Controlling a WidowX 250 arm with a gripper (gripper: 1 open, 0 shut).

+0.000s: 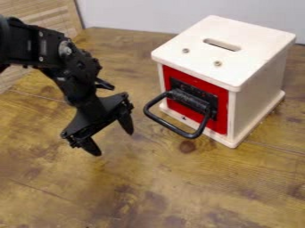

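A black robot arm reaches in from the left, its gripper (110, 135) low over the wooden floor with fingers parted and nothing between them. To its right stands a white box (251, 80) with a red front (177, 80). A black U-shaped handle (167, 124) sticks out from that front toward the gripper, a short way from it.
The wooden surface (179, 196) is clear in front of the gripper and box. A pale board (30, 11) stands at the upper left.
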